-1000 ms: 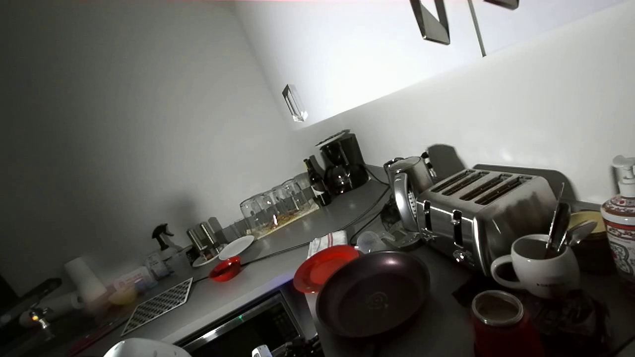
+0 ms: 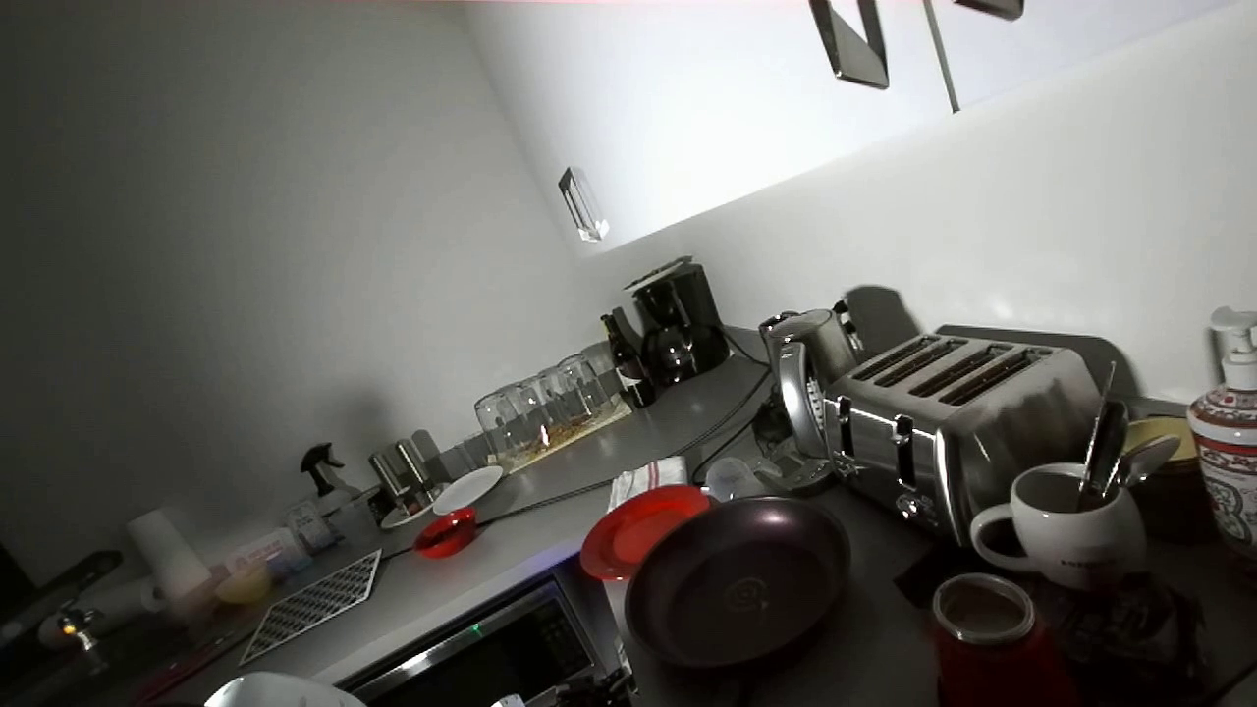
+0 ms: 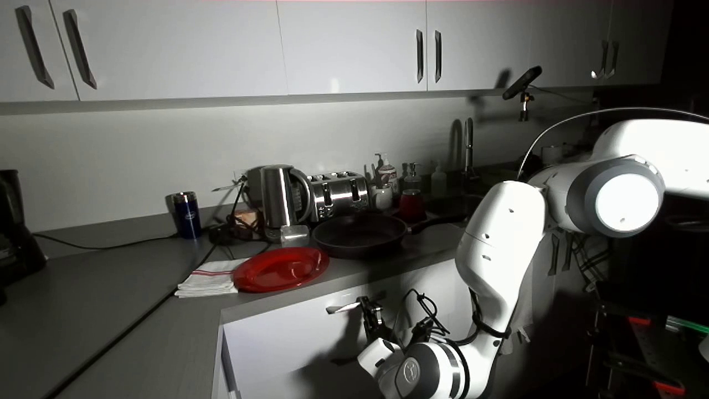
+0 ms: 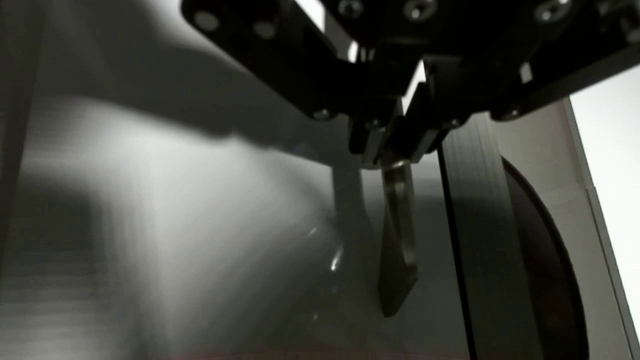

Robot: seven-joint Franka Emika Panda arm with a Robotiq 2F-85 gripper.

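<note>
My gripper is shut on one end of a metal drawer handle (image 4: pixel 399 240), whose other end extends past the fingertips in the wrist view. In exterior view 2 the same handle (image 3: pixel 342 308) stands out from the white front (image 3: pixel 286 346) under the counter, and my gripper (image 3: pixel 363 306) meets it at its right end. Black fingers cover the gripped part of the handle. Only dark bits of the gripper show at the bottom edge of exterior view 1.
Above the front, a red plate (image 3: pixel 282 269) and a dark frying pan (image 3: pixel 362 236) rest close to the counter edge. A folded white towel (image 3: pixel 209 278) lies beside the plate. Behind them stand a kettle (image 3: pixel 277 196) and a toaster (image 3: pixel 342 193). The left counter is largely clear.
In exterior view 1 the gripper and arm parts at the bottom edge have shifted slightly down and left. The things on the counter are unmoved.
</note>
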